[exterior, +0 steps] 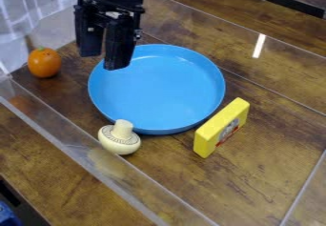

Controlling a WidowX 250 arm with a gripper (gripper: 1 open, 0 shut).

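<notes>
A black gripper point(105, 47) hangs over the upper-left rim of a blue plate point(158, 94), its two fingers apart with nothing visible between them. An orange fruit point(45, 64) sits left of the plate. A white mushroom point(118, 143) lies just below the plate, and a yellow box point(222, 127) lies at its lower right.
The wooden table point(262, 68) is clear on the right. A transparent strip or edge runs diagonally along the left and bottom. The plate is empty.
</notes>
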